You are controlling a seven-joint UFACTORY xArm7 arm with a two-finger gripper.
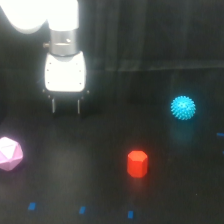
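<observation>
My gripper [66,106] hangs at the upper left, below the white hand of the arm. Its two thin fingers stand apart, and only dark background shows between them. To the left and nearer the camera lies a pink faceted ball [9,154]. A red six-sided block [137,164] sits right of the middle in the foreground. Farther back on the right is a light-blue knobbly ball [183,108]. The gripper is clear of all three.
Small blue marks [82,210] dot the front of the dark surface, with another [220,134] at the right edge. A dark curtain-like backdrop [140,40] stands behind. Bare surface separates the objects.
</observation>
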